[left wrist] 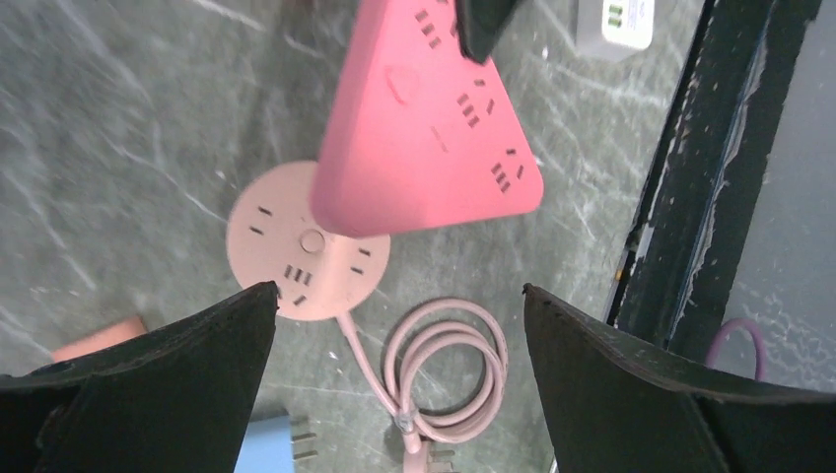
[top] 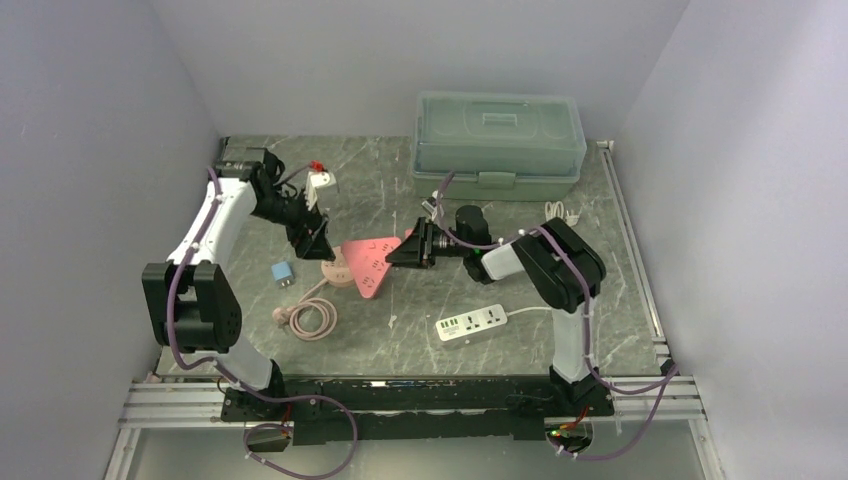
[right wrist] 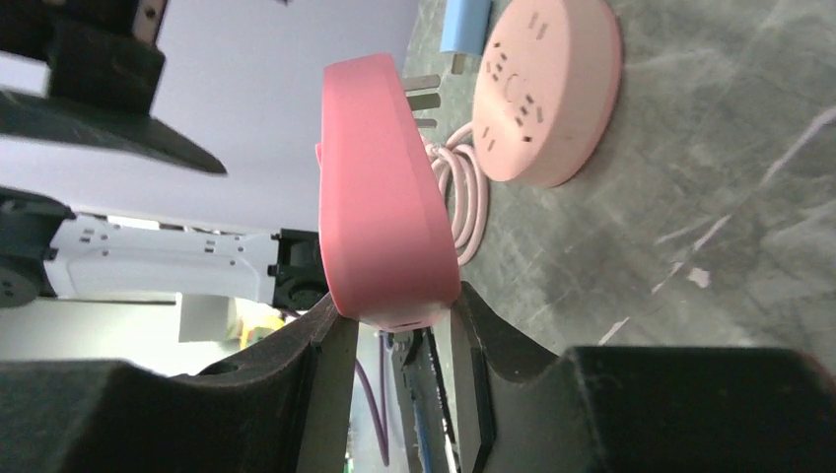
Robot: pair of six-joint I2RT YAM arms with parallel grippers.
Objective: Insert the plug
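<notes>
A pink triangular socket adapter (top: 372, 262) is held up off the table by my right gripper, whose fingers are shut on one corner of it. Metal prongs (right wrist: 424, 101) stick out from its side. Below and beside it, the round beige socket (left wrist: 296, 241) rests on the table, its holes facing up and its far edge overlapped by the adapter in the left wrist view. My left gripper stands open above the round socket with nothing between its fingers. Whether prongs and socket touch does not show; in the right wrist view they appear apart.
The round socket's coiled cord (top: 313, 318) and a blue adapter (top: 283, 273) lie at the left. A white power strip (top: 470, 322) is at the front right. A green lidded box (top: 497, 140) stands at the back right. Bare table shows at front centre.
</notes>
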